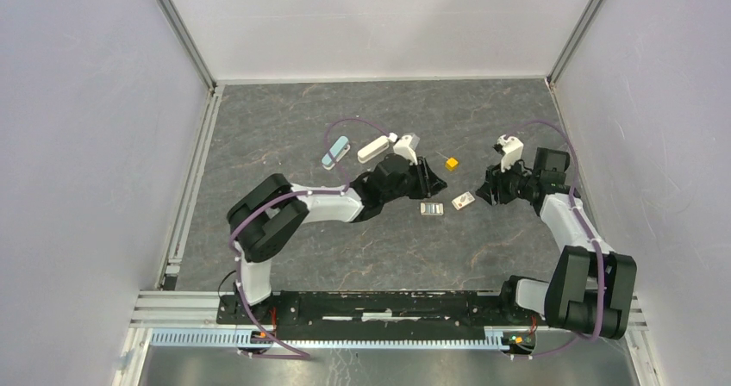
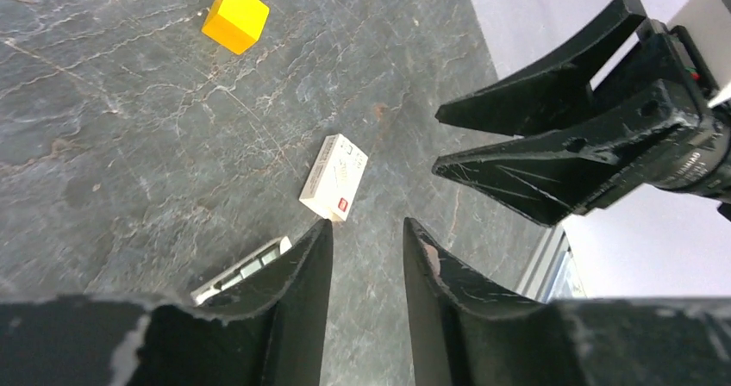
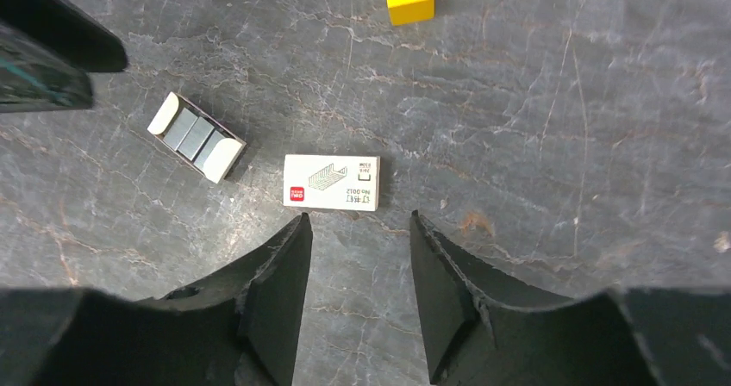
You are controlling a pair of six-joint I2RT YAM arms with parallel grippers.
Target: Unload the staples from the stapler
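Observation:
A light blue stapler and a white stapler lie side by side at the back, behind my left arm. Small and white, a closed staple box rests flat between my two grippers. Beside it is an open tray holding grey staple strips. My left gripper hangs over the table near the tray and box, open and empty. My right gripper stands open to the right of the box, its fingers apart with nothing between them.
A yellow cube sits behind the staple box. The purple hose of the left arm loops close to the blue stapler. Back right and front middle of the grey table are bare.

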